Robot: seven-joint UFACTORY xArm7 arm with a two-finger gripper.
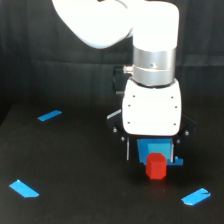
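Observation:
My gripper points down from its white hand at the right of centre, its two thin fingers wide apart. It stands open over a blue object, which shows between and behind the fingers; whether they touch it cannot be made out. A small red block sits in front of the blue object, nearer the camera. The red block overlaps part of the blue one from this angle, and the hand hides the blue one's upper part.
Blue tape strips lie on the dark surface at the back left, front left and front right. A dark curtain hangs behind. The surface to the left is otherwise clear.

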